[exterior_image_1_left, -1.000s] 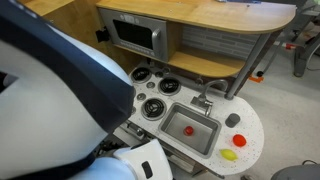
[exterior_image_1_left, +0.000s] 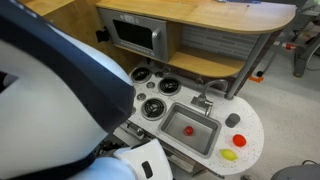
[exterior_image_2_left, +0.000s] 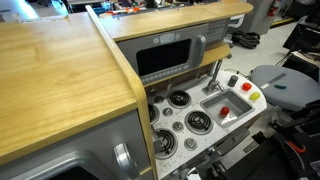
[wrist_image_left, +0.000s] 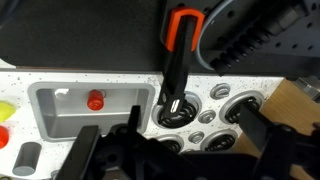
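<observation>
In the wrist view my gripper stands open above the toy kitchen counter. Its dark fingers (wrist_image_left: 133, 125) are well apart, and I see nothing held between them. A small red object (wrist_image_left: 96, 100) lies inside the grey sink (wrist_image_left: 58, 127); the same red object (exterior_image_1_left: 188, 131) shows in exterior view 1. Close to the camera, a long black piece with an orange end (wrist_image_left: 182, 30) crosses the wrist view; what it is I cannot tell. The gripper's fingertips cannot be made out in the exterior views.
Right of the sink stand a red item (exterior_image_1_left: 239, 140), a yellow item (exterior_image_1_left: 228, 155) and a dark cup (exterior_image_1_left: 232, 120). A faucet (exterior_image_1_left: 205, 97) rises behind the sink. Several burners (exterior_image_1_left: 153, 108) lie to its left, below a microwave (exterior_image_1_left: 138, 34) and a shelf.
</observation>
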